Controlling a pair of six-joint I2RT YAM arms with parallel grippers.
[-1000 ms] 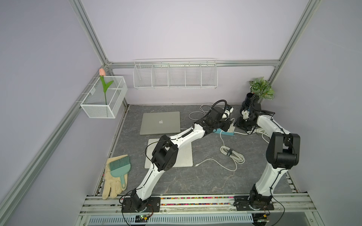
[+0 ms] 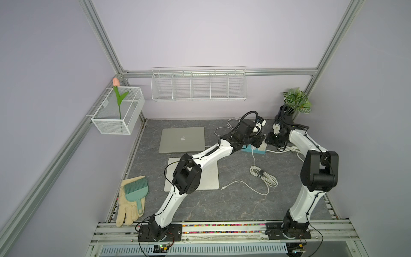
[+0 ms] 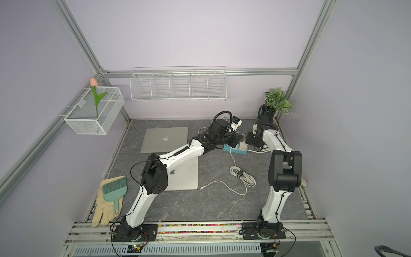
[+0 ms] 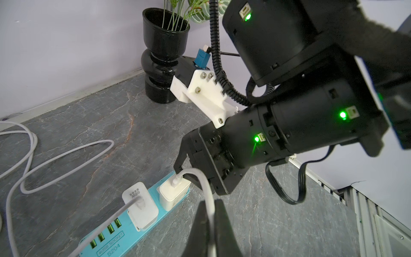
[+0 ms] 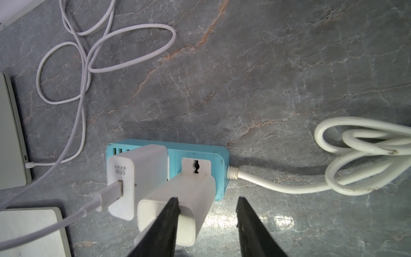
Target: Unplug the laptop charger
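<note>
A blue power strip [image 5: 222, 171] holds two white chargers. The front charger [image 5: 171, 209] has my right gripper open at its side, one finger by its end. The other charger [image 5: 141, 171] has a cable in its face. In the left wrist view my left gripper is shut, with a white cable [image 4: 201, 175] running up over its fingers from the right-hand charger [image 4: 171, 194]; whether the fingers grip the cable is unclear. The right gripper body hangs just behind that charger.
Two laptops [image 2: 182, 135] lie left of the strip. Loose cables [image 5: 128, 62] and a coiled cord [image 2: 263, 175] lie around it. A black vase with a plant [image 4: 164, 38] stands at the back right. Bare table shows front of centre.
My right arm has shifted slightly left, toward the power strip and chargers. The left arm looks almost unchanged.
</note>
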